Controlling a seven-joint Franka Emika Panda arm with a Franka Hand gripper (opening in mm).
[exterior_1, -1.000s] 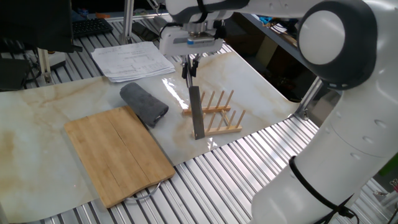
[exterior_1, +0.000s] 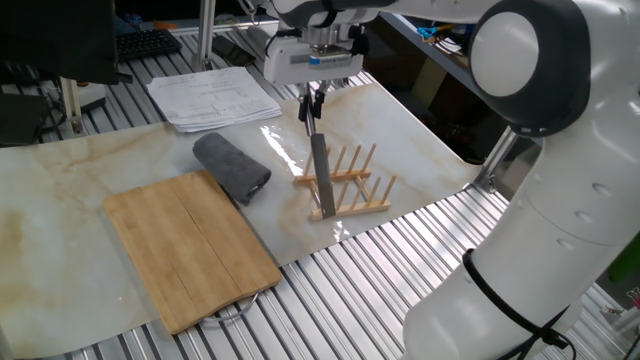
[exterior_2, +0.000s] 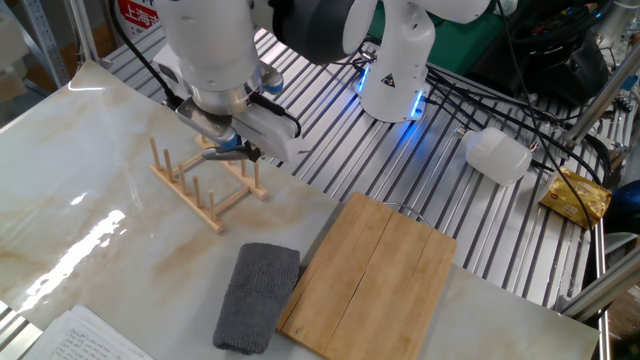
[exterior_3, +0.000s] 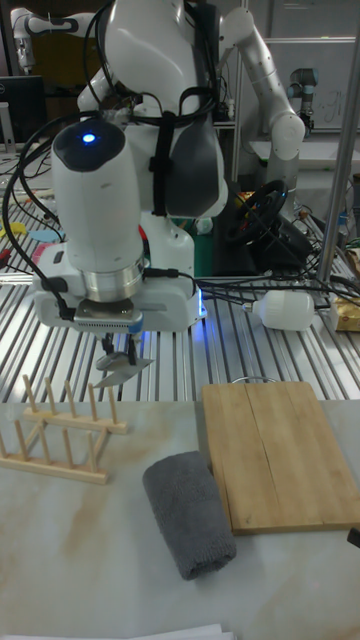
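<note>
My gripper (exterior_1: 312, 106) points down and is shut on the handle of a knife. The knife's broad grey blade (exterior_1: 322, 178) hangs below, tip down, in front of the left end of the wooden peg rack (exterior_1: 350, 209) in exterior view 1. Whether the blade touches the rack cannot be told. In exterior view 2 the rack (exterior_2: 187, 197) lies partly under the arm, with the blade (exterior_2: 230, 153) seen nearly edge on. From the front, the blade (exterior_3: 122, 372) shows beside the rack's right end, near the rear row of pegs (exterior_3: 75, 417).
A rolled grey towel (exterior_1: 232, 167) lies between the rack and a wooden cutting board (exterior_1: 193, 245). Papers (exterior_1: 213, 98) lie at the back of the marbled sheet. A white rounded object (exterior_2: 498, 156) rests on the slatted metal table near the robot base.
The gripper and knife have shifted slightly right in exterior view 1, bringing the blade nearer the rack's left end. Rack, towel and board have stayed put.
</note>
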